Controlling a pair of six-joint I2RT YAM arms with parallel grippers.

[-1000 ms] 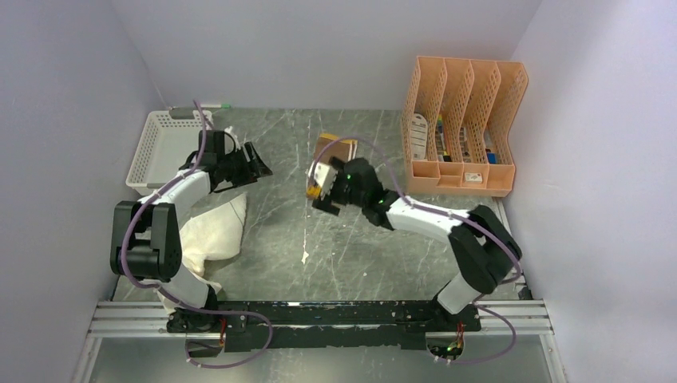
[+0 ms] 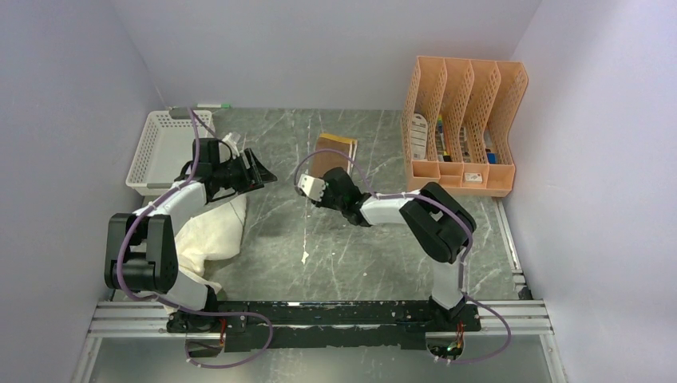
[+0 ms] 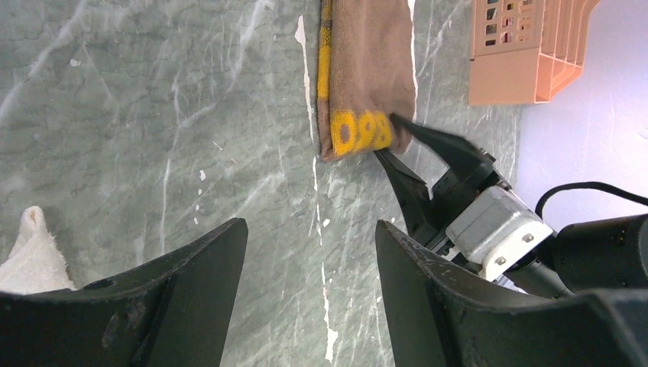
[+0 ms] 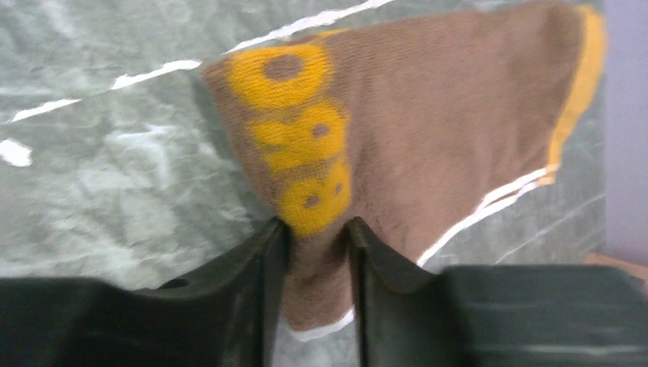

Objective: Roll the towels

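Observation:
A brown towel [image 2: 329,163] with yellow bands lies folded at the back middle of the table, its near yellow-patterned end [image 3: 359,131] puffed up. At the near right corner of this end, my right gripper has its fingertips down on the cloth. In the blurred right wrist view a strip of brown cloth shows in the narrow gap of the right gripper; no firm hold shows. My left gripper [image 2: 263,177] hovers left of the towel, its fingers [image 3: 206,260] wide apart and empty.
White cloth [image 2: 214,233] lies bunched at the left, below a white basket [image 2: 142,152]. An orange organizer [image 2: 463,177] with slots stands at the back right. Bare grey tabletop [image 2: 275,255] spreads across the front middle.
My right gripper has moved left and come down to the towel's near end, its fingers drawing closer together. The left arm shifted slightly toward the front.

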